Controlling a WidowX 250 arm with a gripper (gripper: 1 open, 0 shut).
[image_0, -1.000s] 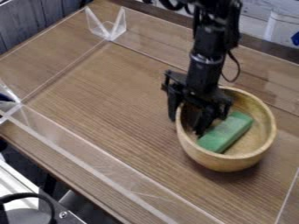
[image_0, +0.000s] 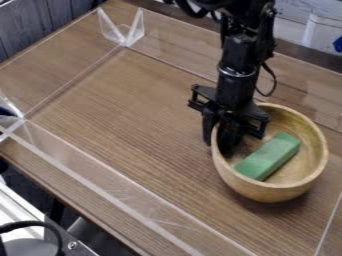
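Note:
A tan bowl (image_0: 293, 176) stands at the right of the wooden table, holding a green block (image_0: 271, 154) that lies diagonally in it. The black gripper (image_0: 222, 134) is down at the bowl's upper left rim, overlapping it. Its fingers are dark and crowded together, so their opening and anything between them cannot be made out.
The wooden table (image_0: 107, 120) is bare to the left and front. Clear plastic corner pieces sit at its upper left and left edge. A black cable lies at the bottom left.
Over the last second the bowl and block have shifted slightly right, and the gripper has moved a little with them, staying at the rim.

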